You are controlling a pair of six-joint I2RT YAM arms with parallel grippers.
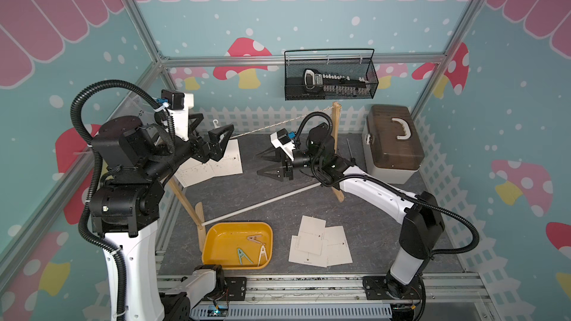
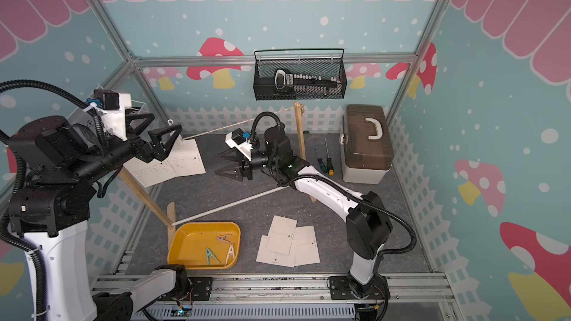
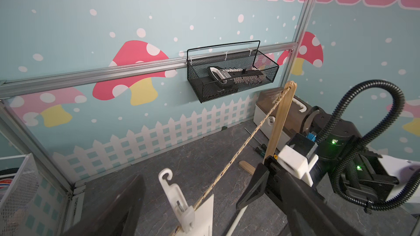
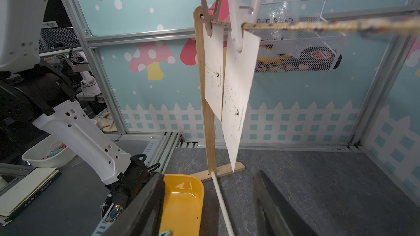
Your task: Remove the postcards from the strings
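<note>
Two white postcards hang side by side from the string: a nearer postcard [image 4: 238, 87] under a white clip [image 4: 236, 21], and a farther postcard [image 4: 213, 74] under a brownish clip [image 4: 207, 15]. My left gripper [image 1: 211, 130] is open at the string's left part; in its wrist view the white clip [image 3: 177, 201] stands between the spread fingers, apart from them. To the right, below the string, my right gripper [image 1: 261, 163] has its fingers apart and empty. Three loose postcards [image 1: 337, 246] overlap on the table at the front. The string [image 3: 245, 144] runs to the right wooden post [image 3: 280, 118].
A yellow tray [image 1: 208, 252] at the front left contains three clips. A white rod [image 1: 261, 202] joins the post bases. Back right stands a brown-lidded box [image 1: 389, 166]; screwdrivers [image 2: 329, 163] lie beside it. A black mesh basket [image 1: 330, 92] hangs on the back wall.
</note>
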